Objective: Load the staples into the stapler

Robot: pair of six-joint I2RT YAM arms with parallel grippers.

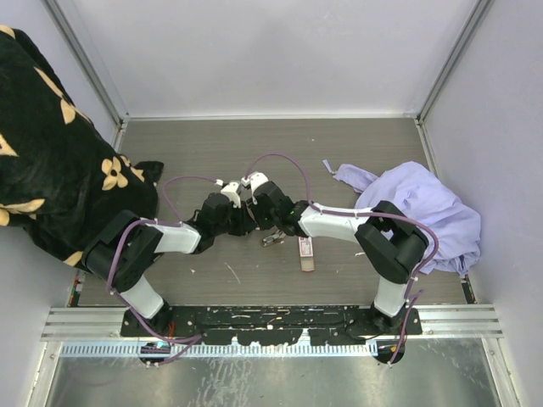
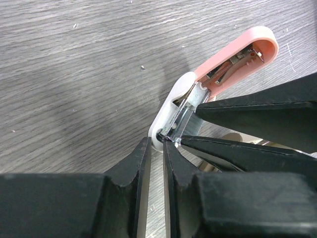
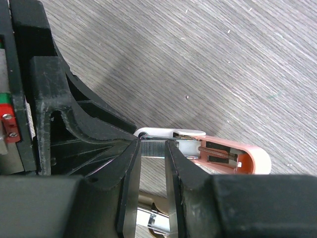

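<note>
The pink and white stapler (image 2: 237,57) lies open on the table, its spring (image 3: 218,152) exposed in the pink end. My right gripper is shut on a silver staple strip (image 3: 153,148) at the stapler's white end. In the left wrist view that strip (image 2: 189,121) lies along the metal channel; whether it sits fully inside cannot be told. My left gripper has its fingertips close together with a narrow gap, right at the tip of the white end (image 2: 161,126). Whether they pinch that end is unclear. From above, both grippers hide the stapler.
Close beside the stapler lies a small metal and brown object (image 3: 153,218). A staple box (image 1: 306,253) stands on the table under the right arm. Lavender cloth (image 1: 420,212) lies at the right, a dark patterned blanket (image 1: 76,144) at the left. The rear of the table is clear.
</note>
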